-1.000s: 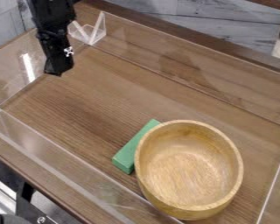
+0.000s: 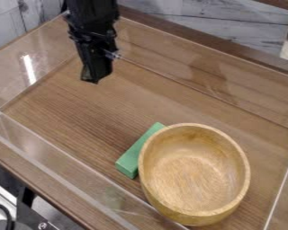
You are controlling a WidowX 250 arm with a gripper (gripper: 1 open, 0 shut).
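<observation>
My black gripper (image 2: 96, 63) hangs over the upper left part of the wooden surface, shut, with nothing visible between its fingers. A green rectangular block (image 2: 138, 151) lies on the wood at the lower middle, touching or very close to the left side of a round cream-coloured bowl (image 2: 193, 172), which looks empty. Both are well below and to the right of my gripper in the view.
The wooden surface (image 2: 207, 90) is otherwise clear across the middle and right. A marbled wall (image 2: 230, 27) runs behind it. A transparent edge runs along the lower left, with a dark cable (image 2: 0, 216) beyond it.
My gripper has moved to the right across the upper part of the surface. The green block and the bowl have not moved.
</observation>
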